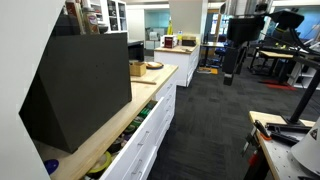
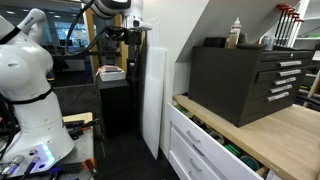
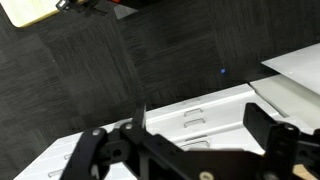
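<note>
My gripper is open in the wrist view, its two dark fingers wide apart with nothing between them. Below it are dark floor and the white drawer fronts (image 3: 205,124). In exterior view 1 the gripper (image 1: 229,78) hangs at the upper right, over the floor and apart from the counter. A top drawer (image 1: 126,158) of the white cabinet stands pulled out, with several small items inside. From the other side, that drawer (image 2: 215,152) shows green and dark contents under the counter edge.
A large dark multi-drawer box (image 2: 245,82) stands on the wooden counter (image 2: 262,130). A small wooden box (image 1: 137,69) is farther along. White panel (image 2: 155,85) rises near the arm. Carpet (image 1: 205,130) between the cabinet and my base is clear.
</note>
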